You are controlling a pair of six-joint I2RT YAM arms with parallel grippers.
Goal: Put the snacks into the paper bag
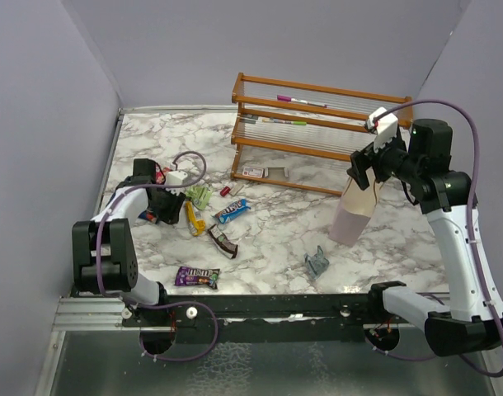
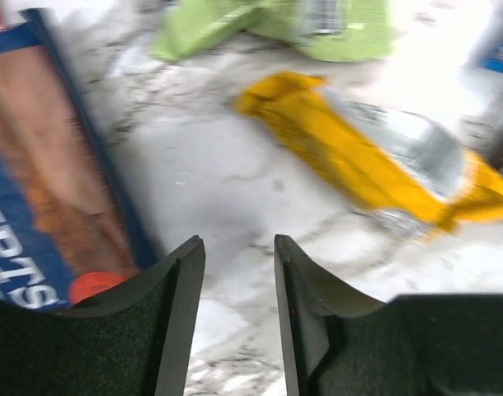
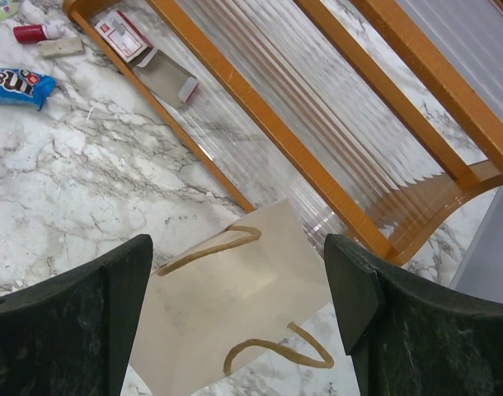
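Note:
My left gripper is low at the left side, fingers slightly apart with nothing visible between them, beside a blue snack bag (image 2: 62, 190) and a yellow packet (image 2: 367, 157). Green (image 1: 198, 195), blue (image 1: 231, 211) and dark brown (image 1: 223, 242) packets lie to the right, and a purple M&M's bag (image 1: 197, 276) at the front. My right gripper hangs open over the paper bag (image 1: 350, 223), whose handles and inside show in the right wrist view.
A wooden rack (image 1: 293, 147) with markers and small boxes stands at the back. A crumpled grey item (image 1: 316, 262) and small red tube (image 1: 225, 190) lie on the marble surface, whose middle is fairly clear.

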